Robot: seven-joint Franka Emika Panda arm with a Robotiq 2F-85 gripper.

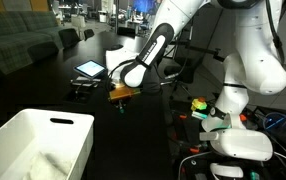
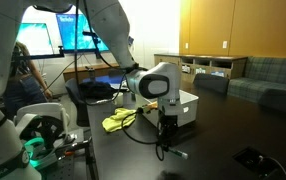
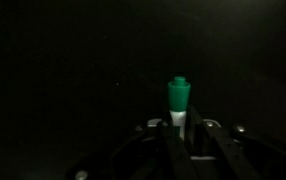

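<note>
My gripper is shut on a slim marker-like object with a green end (image 3: 179, 95) and a white section below it. The green end points away from the fingers in the wrist view. In exterior view 1, my gripper (image 1: 122, 98) is over the dark table, the small green tip (image 1: 122, 108) showing beneath it. From exterior view 2, the gripper (image 2: 165, 147) has the object (image 2: 178, 153) sticking out sideways, apparently just clear of the tabletop. Its gripped part is hidden between the dark fingers.
A large white open box (image 1: 38, 118) stands at the left in exterior view 1. Yellow cloth (image 2: 123, 116) lies on the table in exterior view 2. A tablet-like panel (image 1: 90, 69) lies farther back. Much of the dark tabletop (image 2: 248, 125) is bare.
</note>
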